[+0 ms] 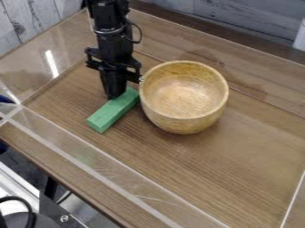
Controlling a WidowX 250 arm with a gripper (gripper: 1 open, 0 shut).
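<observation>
A green oblong block (111,111) lies on the wooden table, angled toward the front left. My black gripper (117,89) is low at its far end, tips pointing down; it looks shut, and whether the tips touch the block I cannot tell. To the right of the block, close beside it, stands a beige round bowl (183,96), empty inside.
The wooden table (215,178) is clear at the front and right. A clear strip or edge runs diagonally across the lower left, with a dark cable (18,214) at the bottom left corner. The back of the table is free.
</observation>
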